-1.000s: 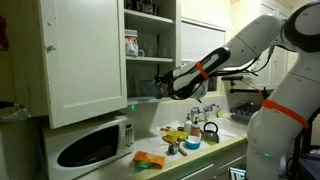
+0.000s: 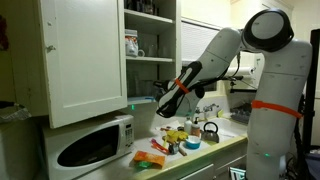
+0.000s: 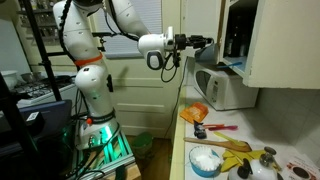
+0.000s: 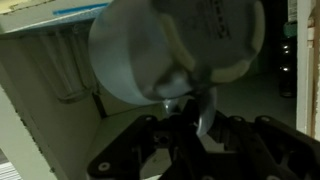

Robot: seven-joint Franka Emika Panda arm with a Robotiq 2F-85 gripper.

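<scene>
A pale grey-white mug (image 4: 135,55) fills the upper middle of the wrist view, tilted, with small print on it. My gripper is shut on this mug, apparently at its handle; the fingers are dark and the contact is partly blurred. In exterior view 1 the gripper (image 2: 160,88) is at the mouth of the open cupboard (image 2: 148,60), by its lower shelf. Exterior view 2 has the gripper (image 3: 205,42) high above the counter, near the cupboard; the mug is hard to make out there.
Inside the cupboard, clear glasses (image 4: 65,70) stand close by, and a patterned mug (image 2: 131,45) is on a shelf above. The cupboard door (image 2: 85,60) hangs open at left. Below are a microwave (image 2: 90,148), an orange packet (image 2: 148,160) and a kettle (image 2: 210,132).
The arm's wrist has come down and tilted, now hanging lower in front of the cupboard's lower shelf. The counter items look unmoved.
</scene>
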